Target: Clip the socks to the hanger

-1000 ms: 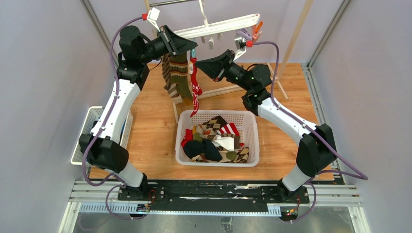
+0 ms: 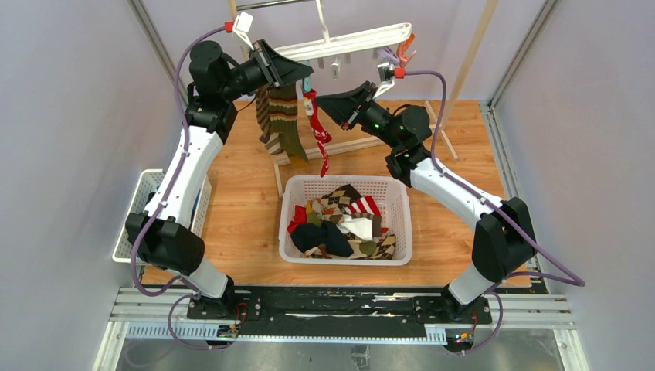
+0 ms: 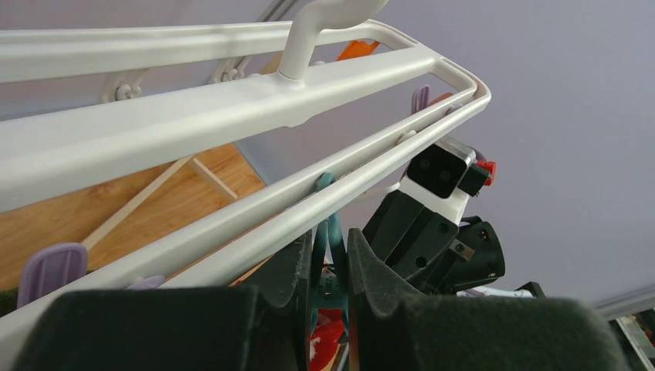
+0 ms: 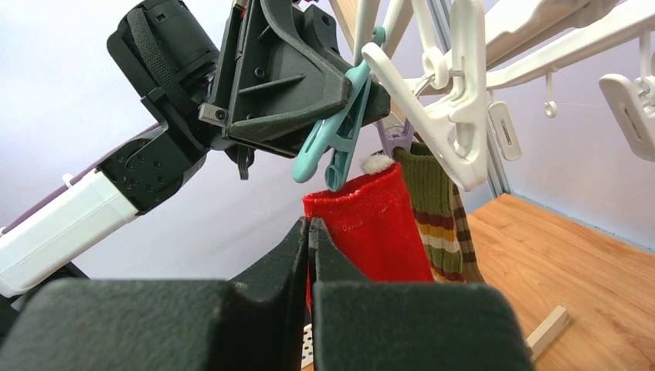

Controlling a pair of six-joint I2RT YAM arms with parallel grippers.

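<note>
A teal clip [image 4: 340,127] hangs from the white hanger [image 2: 347,42], its lower ends spread apart. My left gripper is shut on its upper part. Just below those ends is the top edge of a red sock [image 4: 378,220] with a white tuft; whether any of it lies between them I cannot tell. At the sock's near corner, my right gripper is shut on the fabric. In the top view the red sock [image 2: 317,127] dangles in front of the striped socks [image 2: 284,120], which hang further left.
A white basket [image 2: 407,224] of several mixed socks stands on the wooden table below. Another white basket [image 2: 123,246] is under my left arm. Other clips, such as a white clip [image 4: 456,116], hang close beside the teal one.
The loose lower end of the red sock has swung to the right and a little up in the top view. My right gripper has shifted very slightly right; the left arm looks still.
</note>
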